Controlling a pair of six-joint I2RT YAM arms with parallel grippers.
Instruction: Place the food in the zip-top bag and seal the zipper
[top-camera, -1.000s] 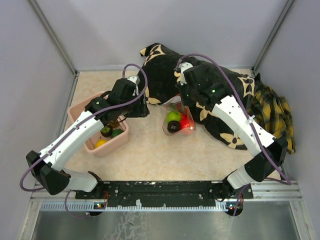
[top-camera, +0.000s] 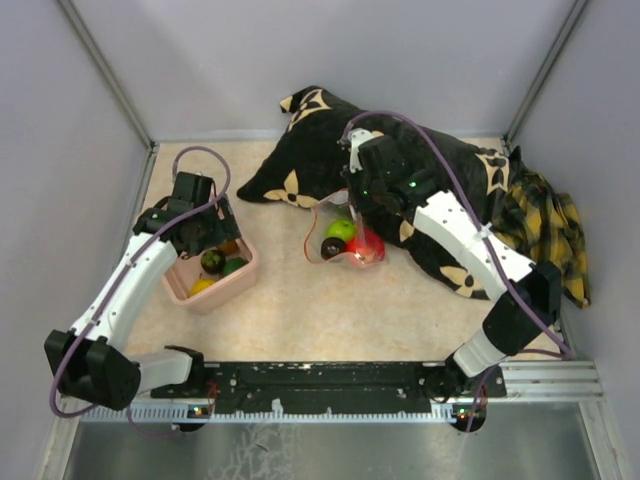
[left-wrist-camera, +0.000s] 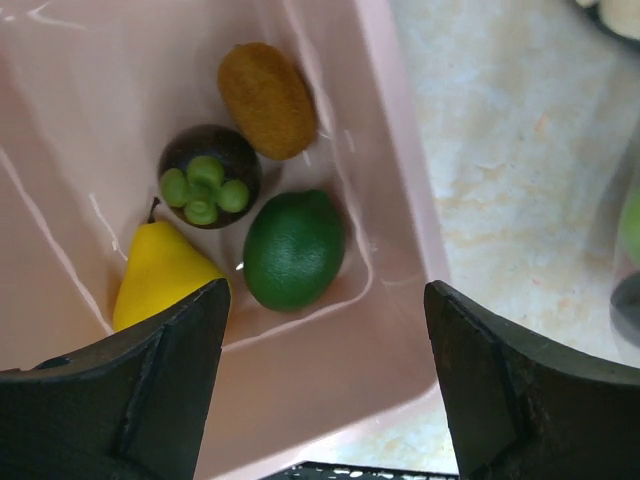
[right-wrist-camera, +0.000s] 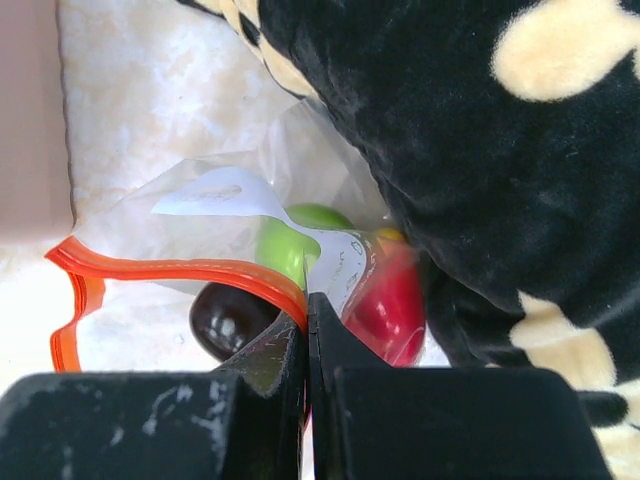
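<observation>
My left gripper hangs open over the pink bin (left-wrist-camera: 400, 200), which holds a yellow pear (left-wrist-camera: 160, 280), a green oval fruit (left-wrist-camera: 294, 250), a dark green-topped item (left-wrist-camera: 205, 185) and a brown kiwi (left-wrist-camera: 268, 100). My right gripper is shut on the orange-edged rim of the clear zip top bag (right-wrist-camera: 130, 262). Inside the bag show a green apple (top-camera: 340, 230), a dark avocado (right-wrist-camera: 225, 320) and a red fruit (right-wrist-camera: 385, 310).
A black plush blanket (top-camera: 290, 165) with cream flowers fills the back and right, with a yellow plaid cloth (top-camera: 545, 230) at the far right. The table (top-camera: 305, 315) is clear in front of the bag.
My left gripper has moved leftward from near the bag to over the bin. The right gripper has shifted slightly left, and the bag's opening has moved with it.
</observation>
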